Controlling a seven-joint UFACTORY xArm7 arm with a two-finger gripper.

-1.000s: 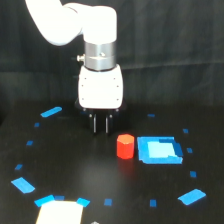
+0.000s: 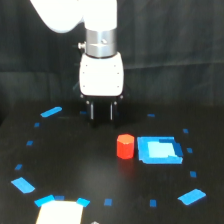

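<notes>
My gripper [image 2: 102,118] hangs in the upper middle of the camera view, pointing down. Its dark fingers stand apart, and I see nothing between them; against the black background their tips are hard to make out. A red block [image 2: 125,147] with a many-sided outline lies on the dark table, lower in the picture and slightly right of the gripper. Just right of the block is a small blue tray [image 2: 142,152] with a white patch [image 2: 161,150] inside. The gripper touches neither of them as far as I can tell.
Blue tape strips mark the dark table, among them one at the back left [image 2: 51,112] and one at the front right [image 2: 192,197]. A pale, blurred object [image 2: 60,212] fills the front left edge. The left half of the table looks otherwise clear.
My gripper is higher in the picture and its fingers are wider apart than a second ago. The red block and the blue tray have not moved.
</notes>
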